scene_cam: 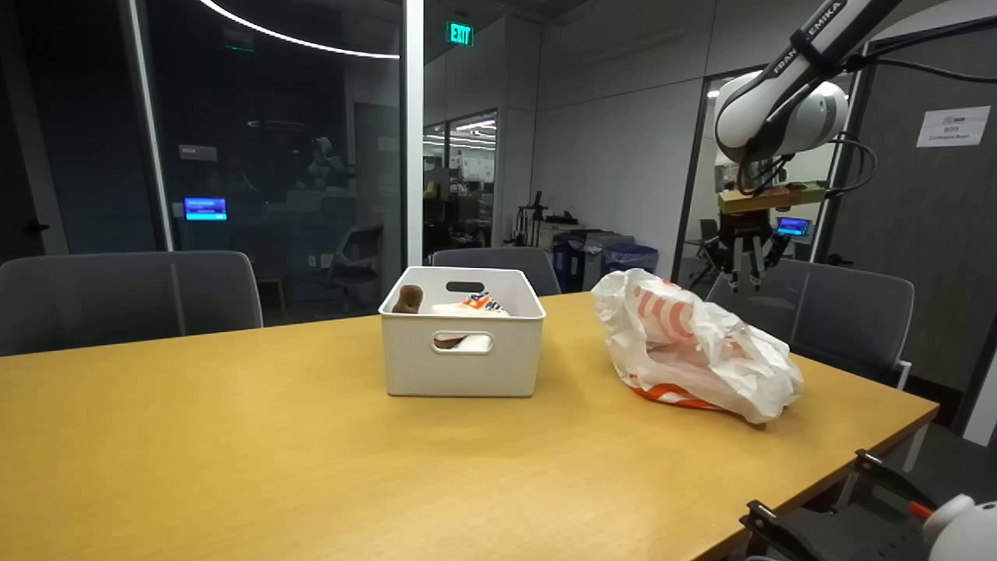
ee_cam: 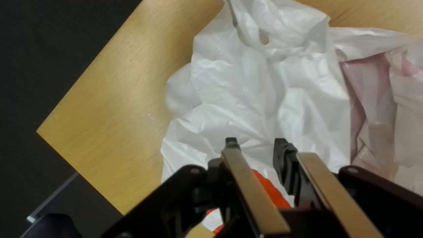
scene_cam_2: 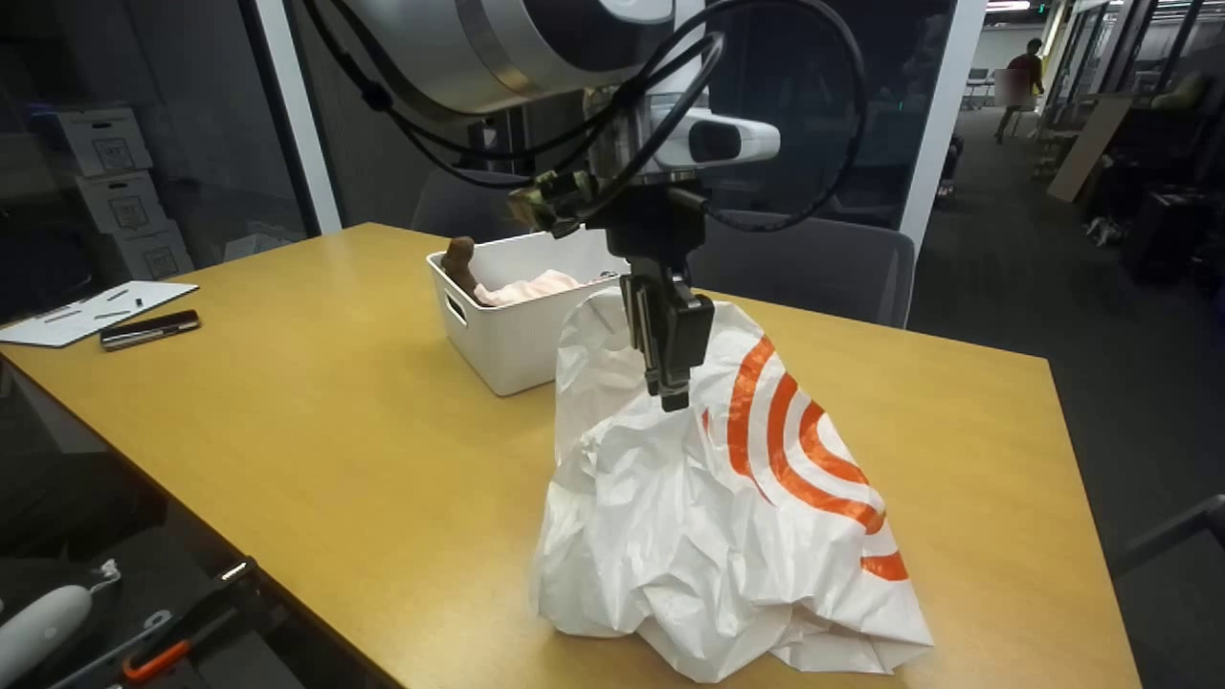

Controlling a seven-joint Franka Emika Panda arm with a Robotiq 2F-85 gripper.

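Note:
A crumpled white plastic bag (scene_cam: 692, 346) with red-orange stripes lies on its side near the right end of the table. In exterior view 1 my gripper (scene_cam: 745, 280) hangs above the bag's right part, with clear air under its fingertips. From the wrist view, the fingers (ee_cam: 253, 190) stand apart and the bag (ee_cam: 253, 91) spreads out below, nothing held between them. In exterior view 2 the gripper (scene_cam_2: 675, 396) appears in front of the bag (scene_cam_2: 735, 540). What is inside the bag is mostly hidden; a pinkish inner side shows at its opening in the wrist view.
A white bin (scene_cam: 462, 360) left of the bag holds a brown item (scene_cam: 408, 299) and light cloth-like things. Paper (scene_cam_2: 98, 312) and a dark object (scene_cam_2: 150, 331) lie at the far left in exterior view 2. The table's left half is clear except for the paper and dark object at its far end.

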